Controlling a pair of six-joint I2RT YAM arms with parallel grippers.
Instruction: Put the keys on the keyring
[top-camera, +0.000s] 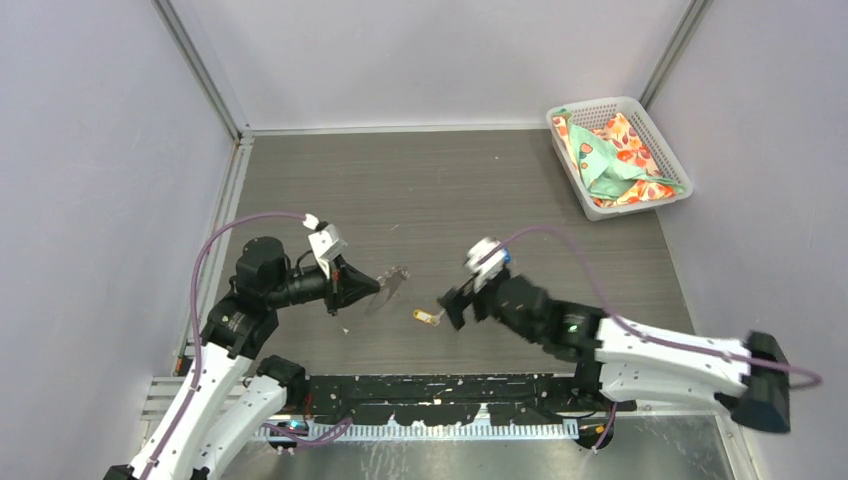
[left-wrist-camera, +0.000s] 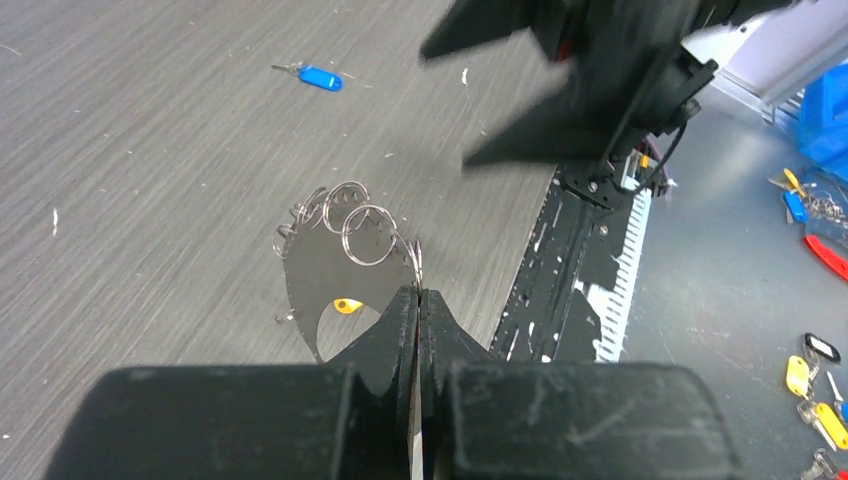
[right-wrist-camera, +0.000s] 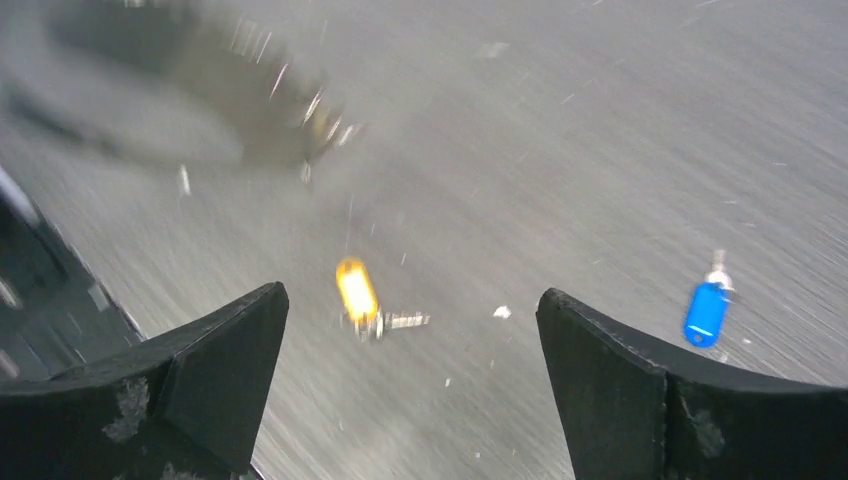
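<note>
My left gripper is shut on the edge of the keyring, a thin metal plate (left-wrist-camera: 310, 270) with a round cut-out and several wire rings. In the right wrist view the plate is a blur at upper left. A yellow-tagged key (right-wrist-camera: 357, 290) lies loose on the table; its tag (top-camera: 426, 317) shows in the top view just left of my right gripper (top-camera: 450, 310). That gripper stands open, nothing held, its fingers (right-wrist-camera: 220, 365) well apart. A blue-tagged key (left-wrist-camera: 320, 78) lies farther back on the table, mostly hidden by the right gripper in the top view.
A white basket (top-camera: 655, 130) with coloured cloth stands at the back right. Beyond the table edge, the left wrist view shows more tagged keys (left-wrist-camera: 797, 375) and a blue bin (left-wrist-camera: 828, 118). The back middle of the table is clear.
</note>
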